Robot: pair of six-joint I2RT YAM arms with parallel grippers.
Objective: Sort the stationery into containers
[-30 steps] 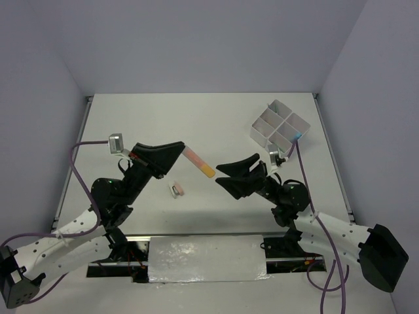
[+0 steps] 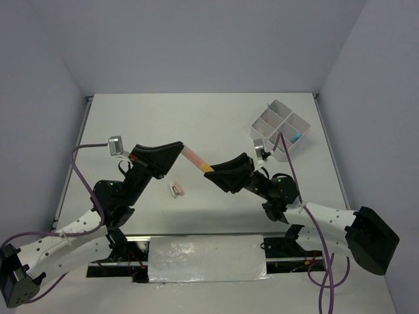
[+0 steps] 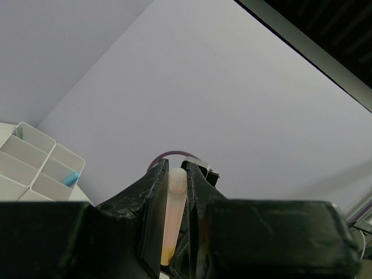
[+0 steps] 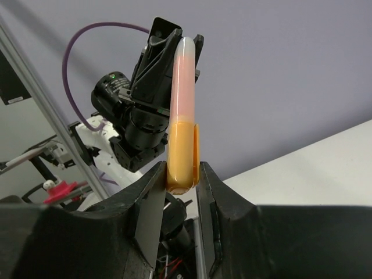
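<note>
A pink pen-like marker (image 2: 196,159) with an orange end spans my two grippers in mid-air; it also appears in the left wrist view (image 3: 174,215) and the right wrist view (image 4: 182,93). My right gripper (image 2: 213,171) is shut on the orange end. My left gripper (image 2: 181,146) is at the pink end; whether its fingers still press on it is unclear. A divided container (image 2: 287,122) with a blue item inside stands at the back right. Small pinkish items (image 2: 177,188) lie on the table below the left gripper.
The white table (image 2: 163,118) is mostly clear at the back and centre. Walls stand at both sides and the back. Purple cables hang from both arms.
My right gripper has moved left and slightly toward the back onto the orange end of the marker and closed on it. The left gripper is almost where it was.
</note>
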